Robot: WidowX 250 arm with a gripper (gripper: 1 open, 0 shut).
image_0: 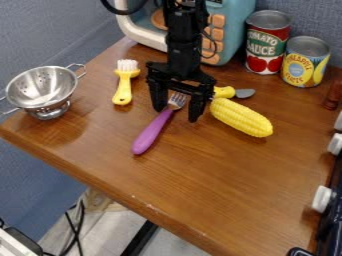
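Note:
My black gripper is at the upper middle of the table, its fingers apart on either side of the head of a purple-handled fork that lies on the wood. A yellow corn cob lies just to the right of the gripper, with a yellow-handled tool behind it, partly hidden by the gripper. A yellow brush lies to the left.
A steel colander sits at the table's left edge. Two cans stand at back right beside a teal toy appliance. Black items line the right edge. The front middle is clear.

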